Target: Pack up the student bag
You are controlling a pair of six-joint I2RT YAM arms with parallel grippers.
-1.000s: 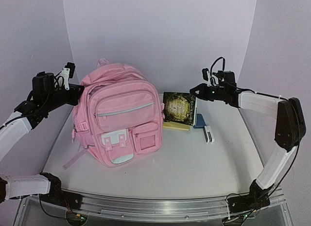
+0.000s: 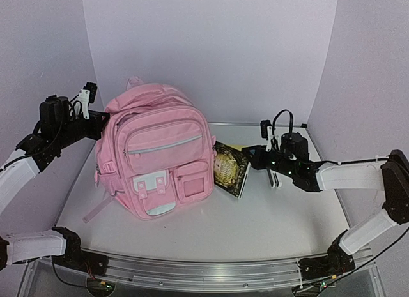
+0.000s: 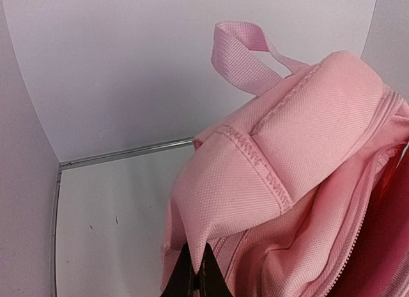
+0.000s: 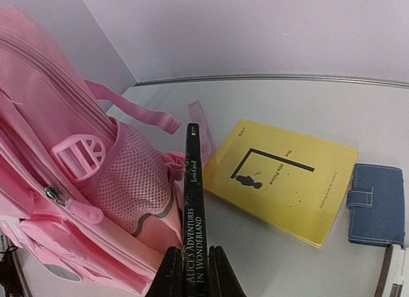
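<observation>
The pink backpack (image 2: 167, 150) stands upright on the left half of the table, its main zip partly open at the top left. My left gripper is shut on the fabric of its upper edge, with the bag's dark pink inside (image 3: 374, 230) showing at the right of the left wrist view. Right of the bag, my right gripper is shut on the spine end of a dark book, Alice's Adventures in Wonderland (image 4: 194, 207). From above, the book's cover (image 2: 231, 169) hangs tilted beside the bag, and the bag hides part of it.
Beyond the held book, a yellow book (image 4: 281, 175) lies flat. A blue denim notebook (image 4: 377, 204) lies to its right, near a white and dark object (image 4: 391, 271). The bag's side strap (image 4: 137, 110) sticks out toward the books. The front right of the table (image 2: 275, 227) is bare.
The right gripper has come lower and toward the table's front with the dark book, which has tilted. The left arm and the bag have hardly moved.
</observation>
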